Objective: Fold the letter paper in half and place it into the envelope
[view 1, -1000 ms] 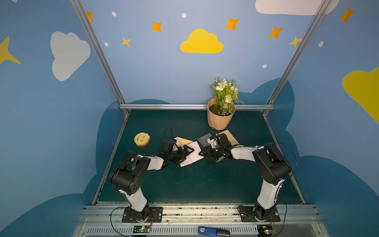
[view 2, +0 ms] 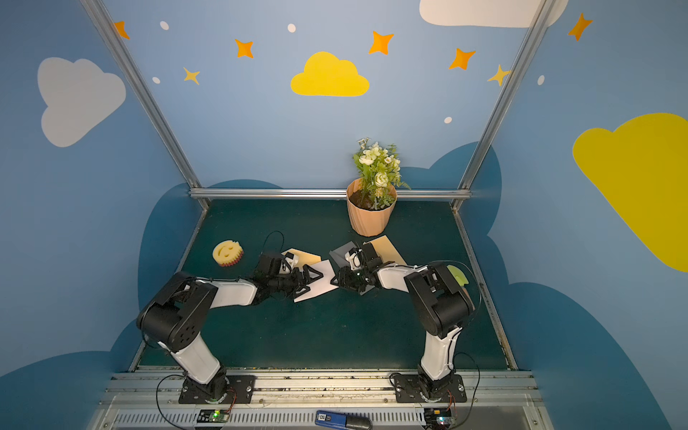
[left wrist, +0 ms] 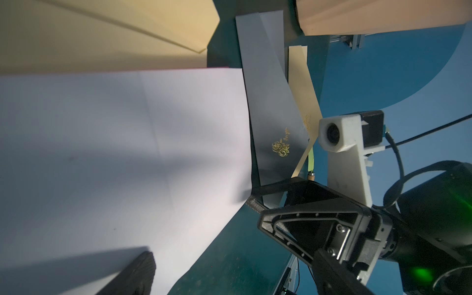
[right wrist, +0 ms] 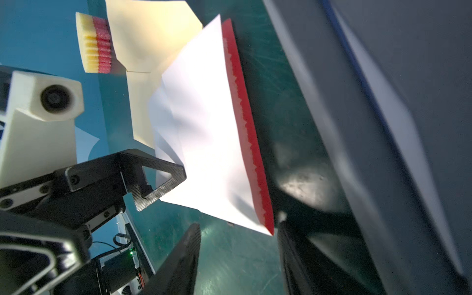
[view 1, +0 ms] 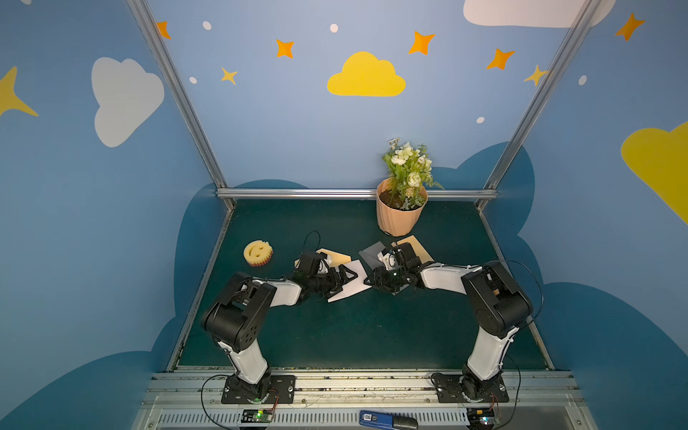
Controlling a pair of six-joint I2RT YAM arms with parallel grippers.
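The white letter paper (view 1: 352, 283) lies between my two grippers, with a red strip (right wrist: 248, 132) along one edge in the right wrist view. My left gripper (view 1: 351, 278) is over the paper's left part; in the left wrist view its fingers (left wrist: 140, 272) stand wide apart, nothing held. From the right, my right gripper (view 1: 368, 279) reaches the paper's near right corner. Its fingers (right wrist: 189, 245) are apart, and the corner sits close to the right-hand one. A cream envelope (left wrist: 162, 19) with a pointed flap lies behind the paper, partly under it. A dark grey envelope (left wrist: 272, 98) lies to the right.
Another tan envelope (view 1: 423, 251) lies partly beneath the grey one. A flower pot (view 1: 401, 215) stands at the back, and a yellow smiley sponge (view 1: 258, 252) at the left. The front of the green table (view 1: 365, 333) is clear.
The left gripper has shifted slightly to the right, uncovering more of the cream envelope behind it. The paper has moved very slightly toward the front. The right arm is nearly still.
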